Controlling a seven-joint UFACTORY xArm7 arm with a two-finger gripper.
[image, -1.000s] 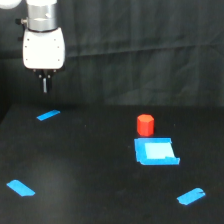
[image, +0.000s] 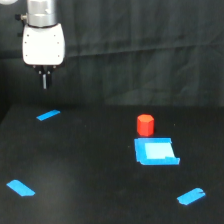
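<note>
A small red block (image: 145, 125) stands on the black table, right of the middle. Just in front of it lies a white patch (image: 158, 151) bordered with blue tape. My gripper (image: 44, 82) hangs at the upper left, pointing down, well above the table and far to the left of the block. Its fingers are small and dark against the black backdrop, so whether the fingers are apart is not clear. No object shows below them.
Strips of blue tape mark the table: one at the back left (image: 48, 115), one at the front left (image: 20, 188) and another at the front right (image: 191, 196). A dark curtain (image: 150, 55) closes off the back. Most of the table is bare.
The gripper and arm have shifted very slightly, with the fingers a touch higher in view. The block and the taped patch have not moved.
</note>
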